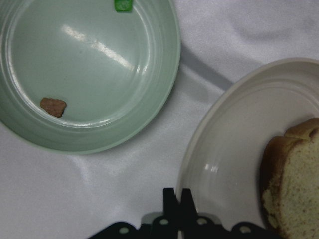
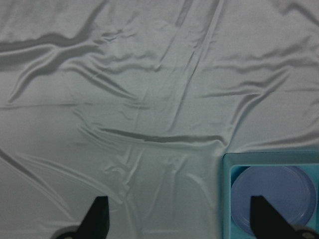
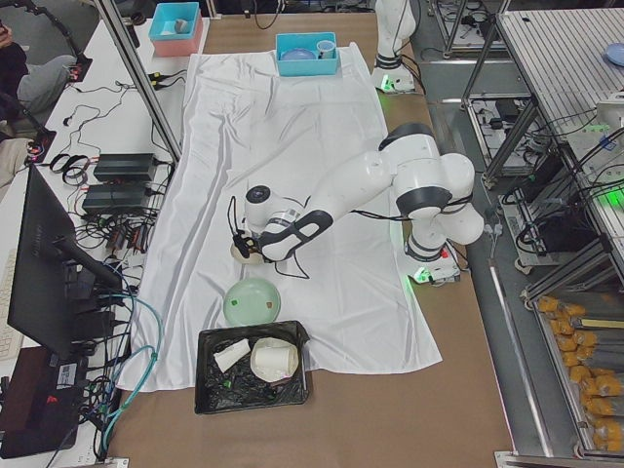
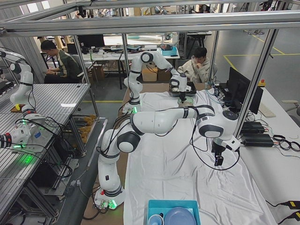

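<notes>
In the left wrist view, a green plate (image 1: 84, 59) holds a brown piece (image 1: 53, 107) and a green piece (image 1: 122, 5); beside it lies a whitish plate (image 1: 224, 119) with bread (image 1: 294, 184). My left gripper is shut over that plate's near-left rim; whether it grips the rim is unclear. In the camera left view it mostly hides that plate. My right gripper stands open above the cloth, beside a blue bin (image 2: 227, 194).
A black tray (image 3: 210, 390) with white items sits past the green plate (image 3: 252, 297). The blue bin (image 3: 307, 66) at the opposite end holds a plate and cup. Cloth between is mostly clear.
</notes>
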